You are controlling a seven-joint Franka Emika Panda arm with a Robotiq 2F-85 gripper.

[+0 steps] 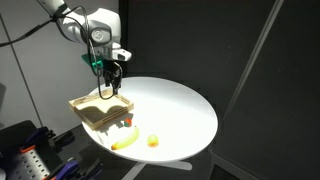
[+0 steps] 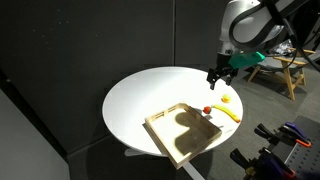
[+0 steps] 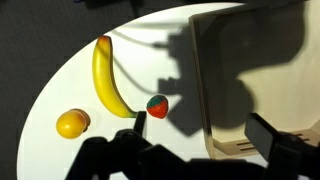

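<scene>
A yellow banana (image 3: 107, 78), a red strawberry (image 3: 157, 106) with a green top, and an orange fruit (image 3: 72, 124) lie on the white round table. Beside them is a shallow wooden tray (image 3: 205, 80), which looks empty. In exterior view 2 the strawberry (image 2: 207, 110) sits between tray and banana (image 2: 228, 113). High above the table hangs my gripper (image 1: 115, 88), over the tray's right end in exterior view 1. Its fingers stand wide open in the wrist view, with nothing held between them.
The white round table (image 1: 185, 105) has wide free room on its right in exterior view 1. The tray's raised walls (image 1: 95, 122) stand close to the fruit. Dark floor surrounds the table.
</scene>
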